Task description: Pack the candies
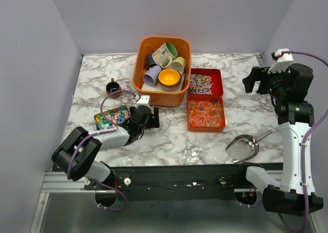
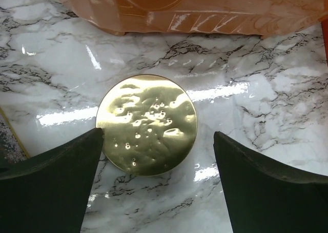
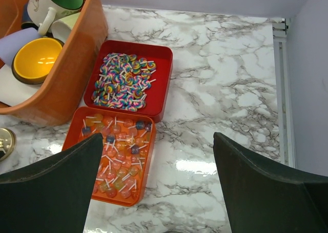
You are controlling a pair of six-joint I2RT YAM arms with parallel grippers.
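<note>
A round gold lid (image 2: 147,125) lies flat on the marble in the left wrist view. My left gripper is open above it, one finger on either side and nothing held. Colourful candies fill a tray (image 1: 96,121) at the left, partly hidden by my left arm. Swirl lollipops lie in the red tray (image 3: 163,84), and orange-toned lollipops (image 3: 120,156) in the orange tray (image 3: 148,163) in front of it. A clear glass jar (image 1: 193,150) is near the front edge. High at the right, my right gripper hangs open and empty.
An orange bin (image 1: 186,51) with mugs and a yellow bowl (image 1: 169,77) stands at the back, close beyond the lid. A metal scoop (image 1: 242,149) lies front right, and a dark mug (image 1: 113,87) back left. The right side of the table is mostly clear.
</note>
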